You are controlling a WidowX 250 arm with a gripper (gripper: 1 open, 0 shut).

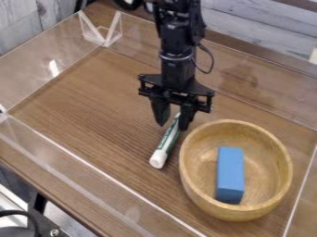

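Note:
The black gripper [171, 111] hangs in the middle of the table [74, 111], its two fingers apart, above the far end of a white-and-green stick-like object [161, 153]. The stick lies on the wood just left of a large tan bowl [205, 199]. A blue block [229, 176] rests inside the bowl. Nothing clearly shows held between the fingers.
A white wire-like frame [102, 30] stands at the back left. The left half and back of the table are otherwise clear. Pale wooden walls border the back.

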